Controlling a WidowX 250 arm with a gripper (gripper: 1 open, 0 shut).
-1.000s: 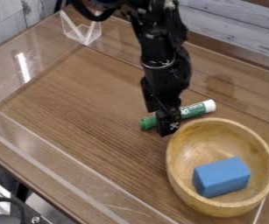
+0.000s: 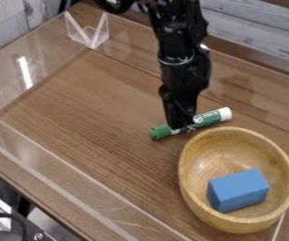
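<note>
My black gripper (image 2: 180, 118) hangs just above a green marker (image 2: 165, 132) with a white end, which lies diagonally on the wooden table. The fingertips are dark and overlap in this view, so whether they are open or touching the marker is unclear.
A tan bowl (image 2: 202, 154) holding a blue block (image 2: 237, 189) sits at the right front, close to the marker. A clear plastic holder (image 2: 88, 34) stands at the back left. The left half of the table (image 2: 72, 113) is bare.
My gripper has risen a little from lower over the marker near the bowl's rim. The marker and bowl look unmoved.
</note>
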